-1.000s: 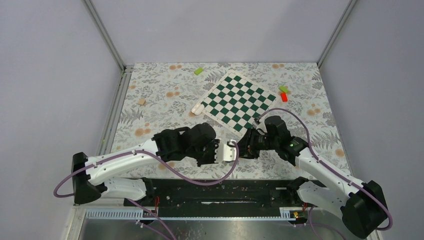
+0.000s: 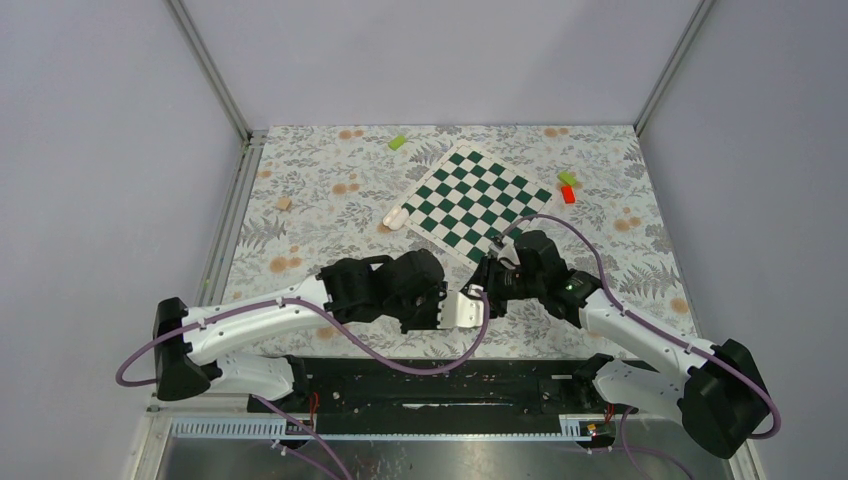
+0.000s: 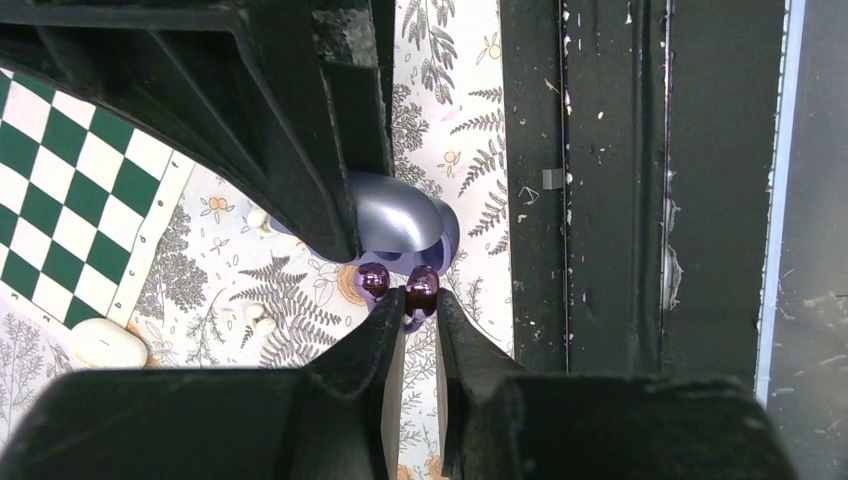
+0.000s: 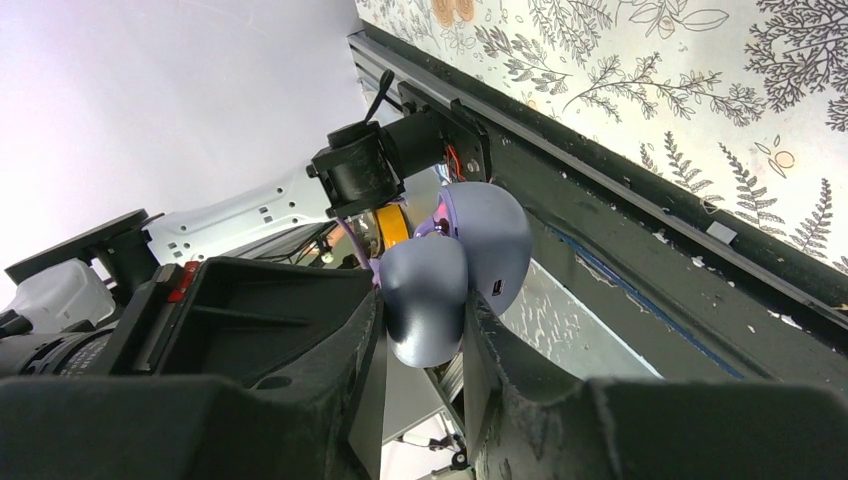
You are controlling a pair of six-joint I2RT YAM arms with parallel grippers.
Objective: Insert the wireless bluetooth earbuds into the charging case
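Note:
The lavender charging case (image 3: pixel 398 212) stands open, its two glossy halves apart, up between the arms. My right gripper is around one half of the case (image 4: pixel 428 290), a finger on each side. The other half (image 4: pixel 500 240), with a small port, sits beside it. My left gripper is shut on a shiny purple earbud (image 3: pixel 422 286), close to the case opening. Another shiny purple bud (image 3: pixel 373 279) shows just left of it; whether that one is seated in the case I cannot tell. From above, the grippers mostly hide case and earbuds.
A green-and-white checkered board (image 2: pixel 475 205) lies behind the arms, with a white mouse-like object (image 2: pixel 396 218) at its left corner. Small blocks, including a red one (image 2: pixel 568 194), are scattered farther back. The table's dark front edge (image 2: pixel 430 385) is close to the grippers.
Both arms have shifted slightly: the left one moved a little to the right, the right one a little to the left.

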